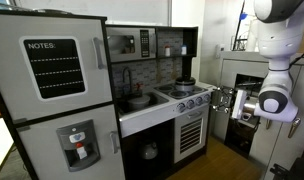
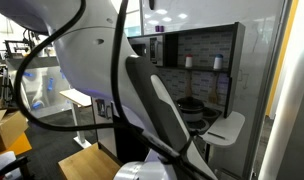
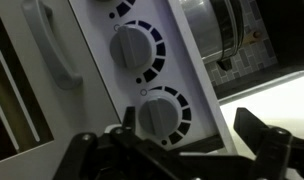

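Observation:
The gripper is open, its two dark fingers spread at the lower edge of the wrist view, with nothing seen held between them. Beyond the fingers is a white control panel with a lower round knob [image 3: 159,117] and another knob [image 3: 131,46] above it. The lower knob lies between the fingers in that view, but whether they touch it cannot be told. In exterior view 1 the gripper [image 1: 217,98] is at the right end of the toy stove's front [image 1: 190,107]. A pot [image 1: 184,87] sits on the stove top.
An oven door handle [image 3: 54,45] juts out left of the knobs. Left of the stove are a sink [image 1: 140,101] and a tall white fridge [image 1: 62,75]. A shelf [image 2: 197,70] with small jars hangs above the pot.

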